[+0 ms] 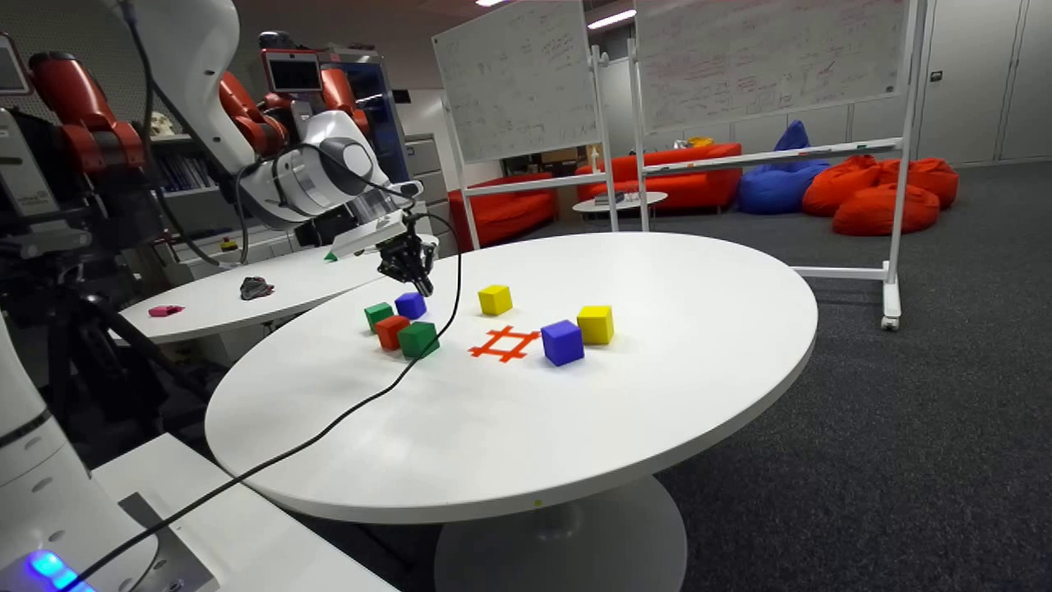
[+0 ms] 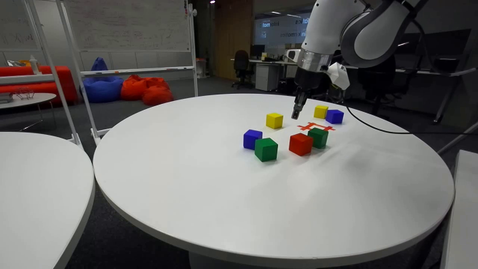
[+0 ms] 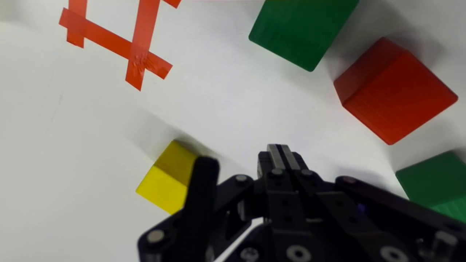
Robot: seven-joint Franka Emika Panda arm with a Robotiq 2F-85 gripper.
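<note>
My gripper is shut with nothing between its fingers, hovering above the white table. Exterior view 2 has the gripper (image 2: 295,116) over the cubes' area, clear of the tabletop. In the wrist view a yellow cube (image 3: 164,185) lies left of the fingertips, partly covered by the gripper body. A red cube (image 3: 397,94) and a green cube (image 3: 305,32) lie beyond, up and to the right. Another green cube (image 3: 437,185) is cut off at the right edge. One blue cube (image 2: 253,139) is near that second green cube; a different blue cube (image 1: 562,342) stands beside a second yellow cube (image 1: 596,324).
Red tape (image 1: 505,344) marks a crossed square on the table (image 1: 631,424) among the cubes. A black cable (image 1: 325,431) hangs from the arm across the near side. The table's right and far parts are bare in exterior view 1.
</note>
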